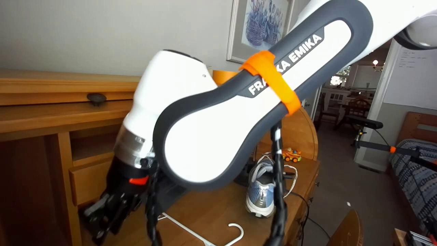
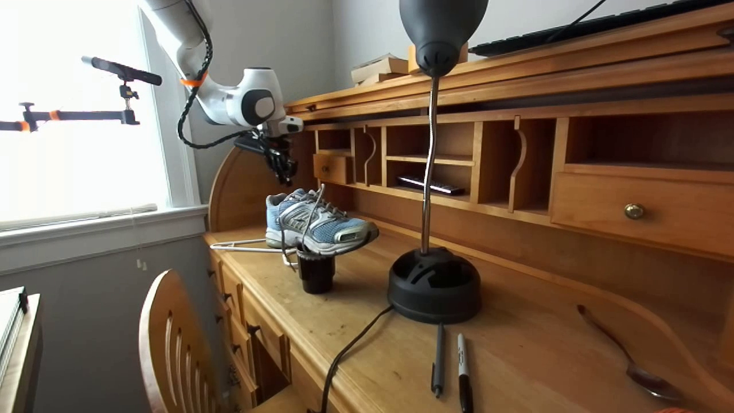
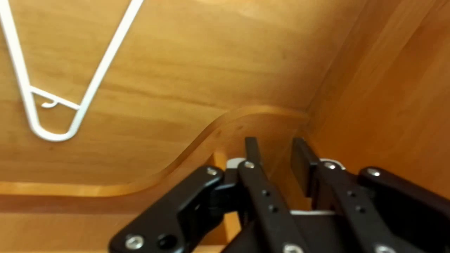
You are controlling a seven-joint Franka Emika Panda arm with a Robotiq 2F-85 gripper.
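In the wrist view my gripper is part open, with a gap between its fingertips and nothing held there. It hangs over the back corner of the desk, above a curved wooden strip (image 3: 236, 116). A white hanger (image 3: 99, 73) lies flat on the desktop, to the left of the fingers and apart from them. Exterior view 1 shows the gripper (image 1: 100, 233) low at the left, with the hanger's hook (image 1: 237, 233) to its right. A blue and grey running shoe (image 2: 313, 220) rests tilted on a black cup (image 2: 317, 275) in exterior view 2.
A black desk lamp (image 2: 434, 289) stands mid-desk, its cord trailing over the front edge. A pen (image 2: 438, 361), a marker (image 2: 464, 371) and a spoon (image 2: 626, 358) lie nearby. Cubbies and a small drawer (image 1: 88, 180) line the back. A toy car (image 1: 291, 155) sits beyond the shoe.
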